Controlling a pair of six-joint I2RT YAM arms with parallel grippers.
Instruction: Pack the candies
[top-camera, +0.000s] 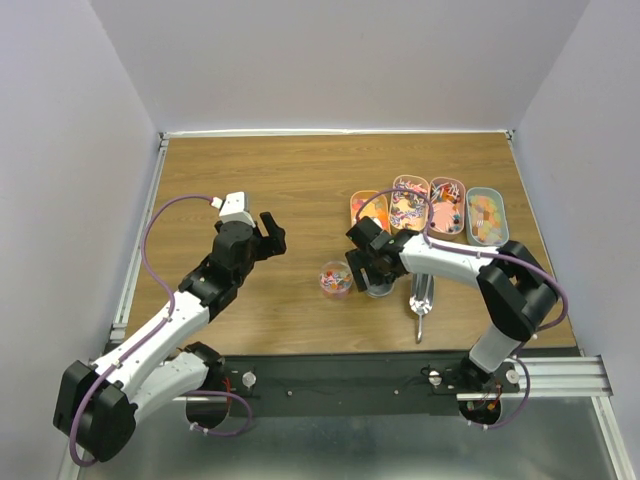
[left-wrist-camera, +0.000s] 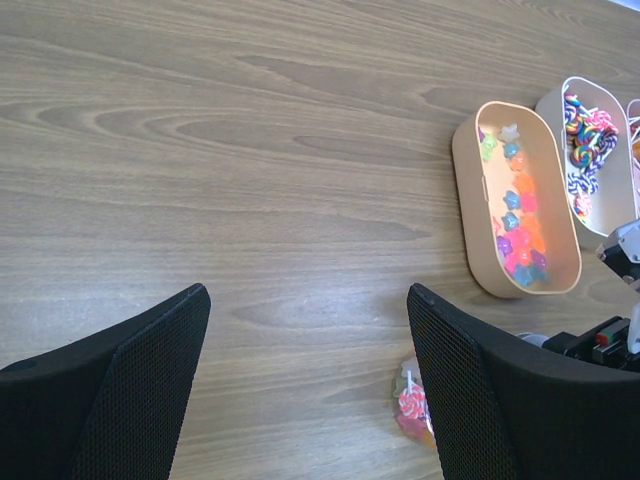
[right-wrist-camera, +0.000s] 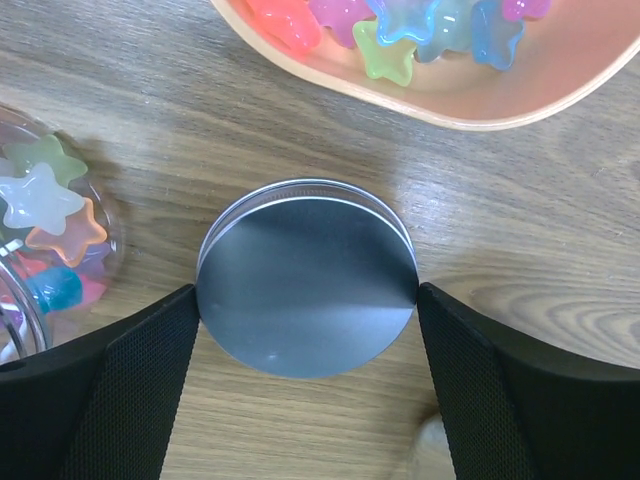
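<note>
A round metal lid (right-wrist-camera: 305, 285) lies on the table with my right gripper around it, fingertips at its two sides; whether they grip it I cannot tell. Just left of it stands a clear round jar (top-camera: 335, 281) holding mixed candies. Behind them are trays of candies, including a peach tray of star candies (left-wrist-camera: 481, 250) and a white tray of twisted candies (left-wrist-camera: 601, 210). My left gripper (top-camera: 267, 237) hangs open over the table on the left, nothing between its fingers.
A metal scoop (top-camera: 420, 308) lies right of the lid. A green-rimmed tray (top-camera: 487, 236) stands at the far right. The left and back of the table (top-camera: 260, 160) are otherwise clear.
</note>
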